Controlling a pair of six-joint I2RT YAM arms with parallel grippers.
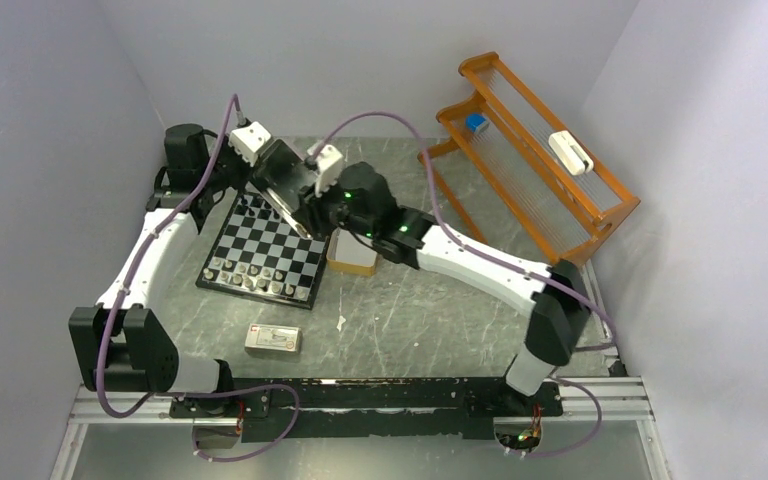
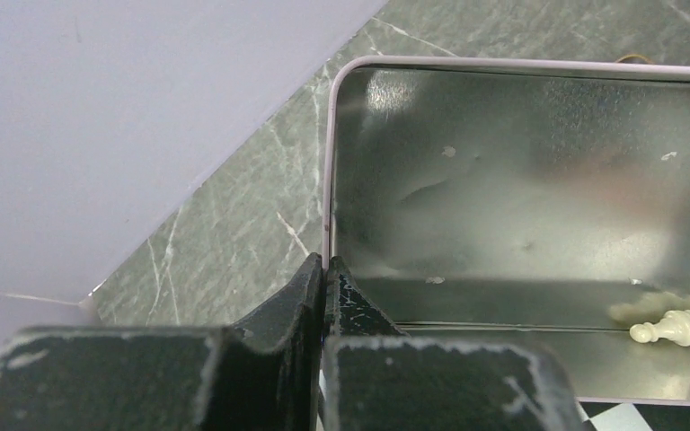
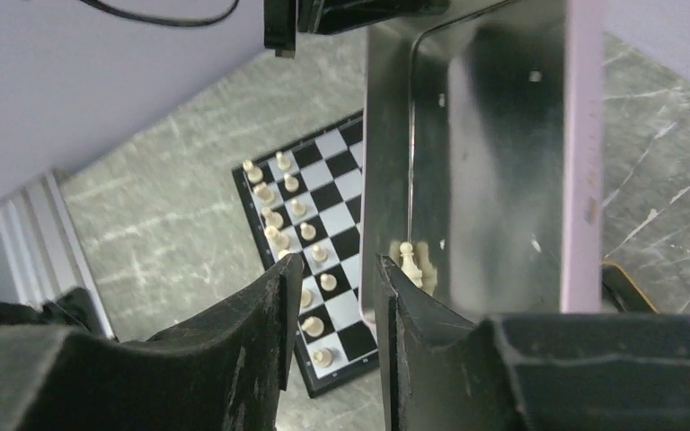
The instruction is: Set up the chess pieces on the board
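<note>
The chessboard [image 1: 260, 260] holds white pieces along its near edge and dark ones at the back. Above it my left gripper is shut on the rim of a metal tray [image 2: 512, 180]. A white chess piece lies inside that tray, also visible in the right wrist view. My right gripper is part open at the tray's side, its fingers below the white piece in that view, with nothing clearly between them.
A cardboard box [image 1: 355, 262] sits right of the board, a small boxed item [image 1: 272, 340] in front. A wooden rack [image 1: 610, 208] stands at the back right. The front right surface is clear.
</note>
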